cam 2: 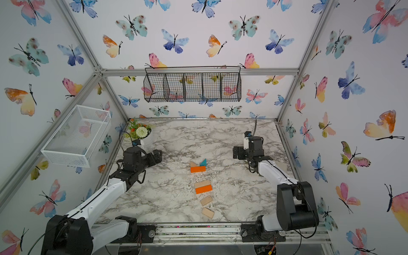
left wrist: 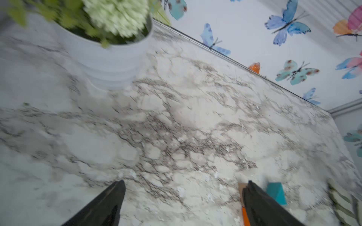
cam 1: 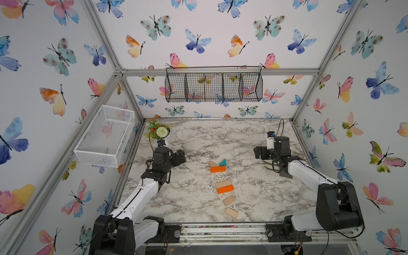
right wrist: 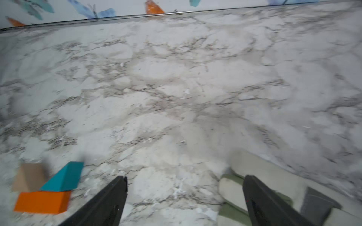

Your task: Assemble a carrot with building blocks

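Observation:
At mid-table an orange block [cam 1: 218, 169] lies with a tan triangular block [right wrist: 29, 177] and a teal triangular block [right wrist: 67, 177] against its far side. Nearer the front, a tan block [cam 1: 222, 184] lies along a second orange block [cam 1: 225, 189]. Two more tan blocks, one [cam 1: 229, 200] behind the other [cam 1: 231, 213], trail toward the front edge, apart from each other. My left gripper is open and empty, above the left of the table. Over the right side hangs my right gripper, open too, nothing between its fingers.
A white flower pot [left wrist: 109, 62] stands at the back left. Grey and green flat pieces [right wrist: 260, 177] lie beneath the right gripper. A black wire basket [cam 1: 213, 87] hangs on the back wall and a white one [cam 1: 97, 159] on the left. The table's back middle is clear.

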